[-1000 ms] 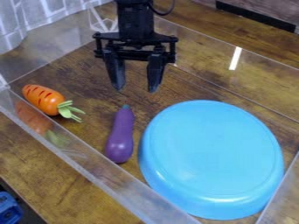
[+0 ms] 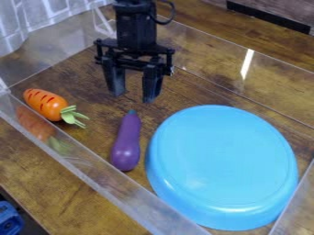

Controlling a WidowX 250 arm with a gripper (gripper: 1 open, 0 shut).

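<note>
My black gripper point(image 2: 134, 84) hangs over the wooden floor of a clear-walled box, its two fingers apart with nothing visible between them. Below it lies a purple toy eggplant point(image 2: 127, 142), stem end pointing up the view. An orange toy carrot point(image 2: 46, 105) with green leaves lies to the left. A large light-blue round lid or plate point(image 2: 219, 163) takes up the lower right.
Clear plastic walls run along the sides of the wooden surface point(image 2: 227, 78). A white crumpled cloth point(image 2: 37, 27) is at the upper left. A blue object point(image 2: 6, 220) sits outside at the bottom left. Bare wood lies behind and right of my gripper.
My gripper has shifted slightly left and turned a little. The eggplant, carrot and blue round piece have not visibly moved.
</note>
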